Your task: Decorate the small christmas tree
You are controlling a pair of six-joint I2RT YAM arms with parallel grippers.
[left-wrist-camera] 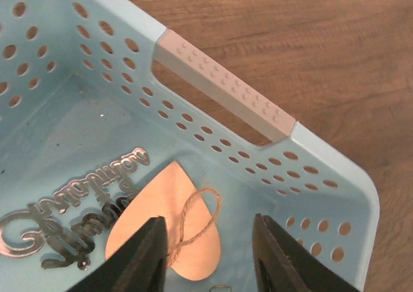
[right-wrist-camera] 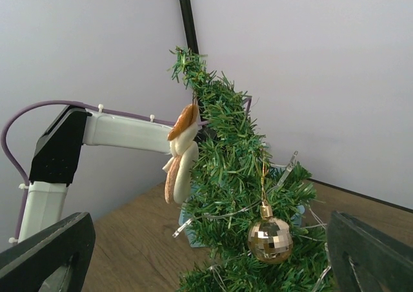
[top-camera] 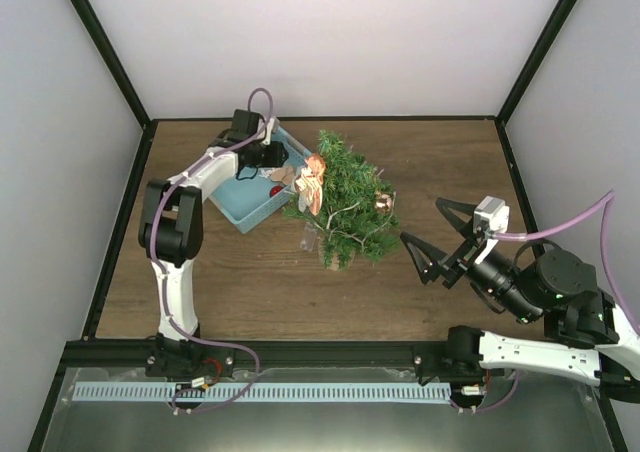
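Observation:
The small tree [top-camera: 350, 222] stands mid-table, a gold mirrored ball [right-wrist-camera: 270, 239] and a white-and-tan ornament [right-wrist-camera: 184, 169] hanging on it. My left gripper is over the blue basket [top-camera: 245, 207], fingers apart. Below it in the left wrist view lie a pale wooden drop-shaped ornament [left-wrist-camera: 145, 221] with a string loop and a shiny script ornament [left-wrist-camera: 64, 195]. A red ornament [top-camera: 276, 190] shows in the top view. My right gripper is open, facing the tree from the right.
The wooden table is clear at the front and back right. A clear piece [top-camera: 308, 237] lies beside the tree's left front. Walls enclose the table on the back and sides.

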